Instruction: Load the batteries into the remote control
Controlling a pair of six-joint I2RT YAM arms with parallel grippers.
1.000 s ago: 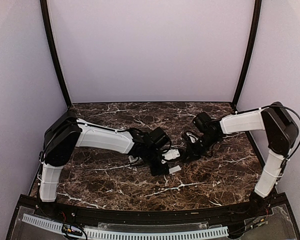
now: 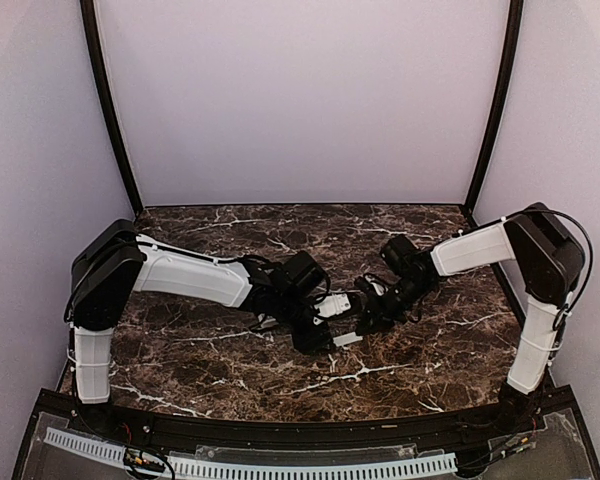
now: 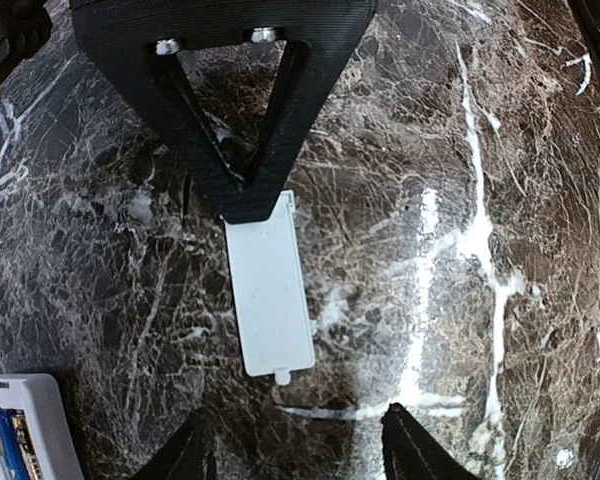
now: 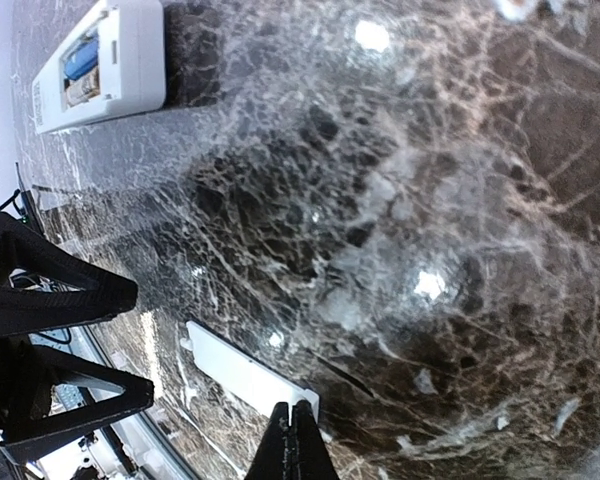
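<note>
The white battery cover (image 2: 346,340) (image 3: 268,295) (image 4: 242,370) lies flat on the marble table between the grippers. My right gripper is shut, its tips at one end of the cover; in the left wrist view its black body hides that end. My left gripper is open, its fingertips at the bottom edge of that view, just short of the cover's other end, nothing between them. The white remote (image 3: 35,430) (image 4: 105,75) lies apart with its compartment open, blue and paler batteries showing inside; in the top view the left arm mostly hides it.
The marble table (image 2: 200,370) is clear at the front and back. Both arms reach into the middle, close to each other. Pale walls stand at the back and sides.
My left gripper has shifted slightly left since about a second ago. The right arm has moved a little left and toward the front, closer to the cover.
</note>
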